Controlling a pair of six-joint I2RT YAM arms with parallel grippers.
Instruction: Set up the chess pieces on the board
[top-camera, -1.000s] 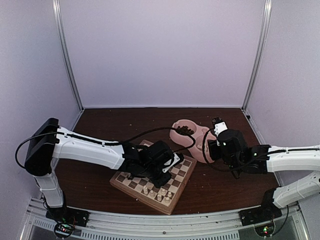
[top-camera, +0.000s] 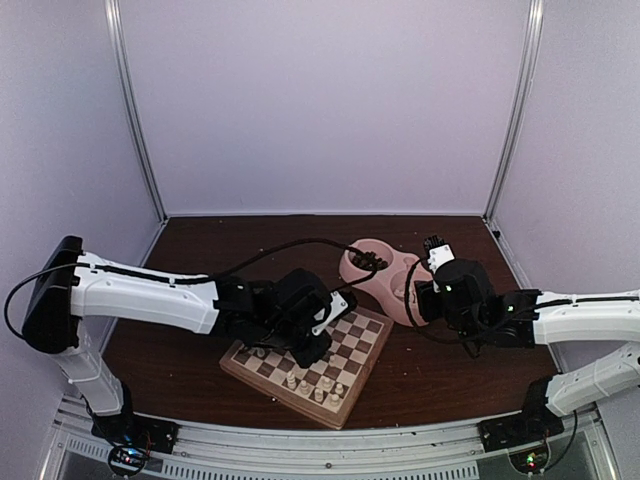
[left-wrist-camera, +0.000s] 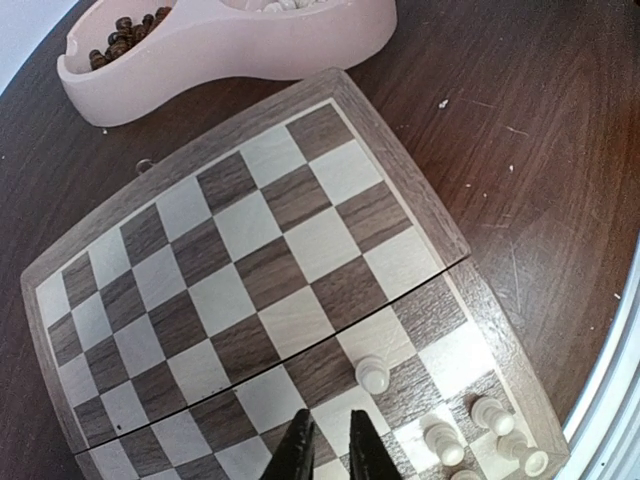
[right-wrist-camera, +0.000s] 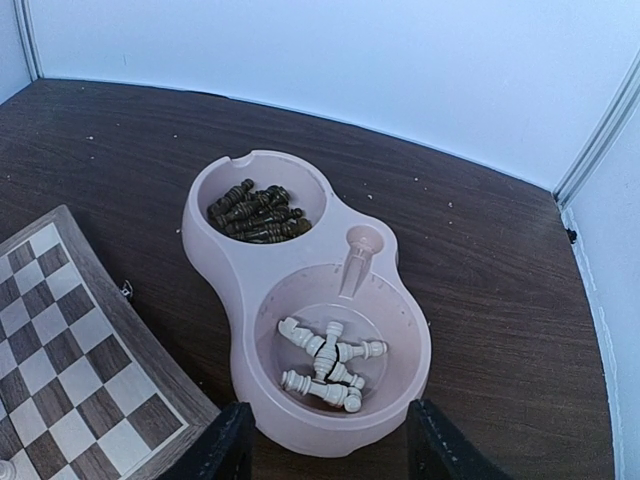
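The chessboard (top-camera: 352, 347) lies on the table with several white pieces standing near its front corner. In the left wrist view, one white piece (left-wrist-camera: 372, 374) stands apart, closer to the fold than the white pieces (left-wrist-camera: 444, 443) by the corner. My left gripper hovers above the board, its fingers part open and nothing between them. The right gripper is open and empty, at the near side of the pink tray (right-wrist-camera: 250, 300). White pieces (right-wrist-camera: 328, 362) lie jumbled in the tray's large bowl; dark pieces (right-wrist-camera: 260, 212) fill the smaller one.
The tray stands close to the board's far right edge, with a narrow strip of table between. Bare table (right-wrist-camera: 500, 330) lies right of the tray. The left arm hides part of the board in the top view.
My left gripper has drawn back to the left, above the board, uncovering a white piece more clearly. The right arm and the tray have stayed still.
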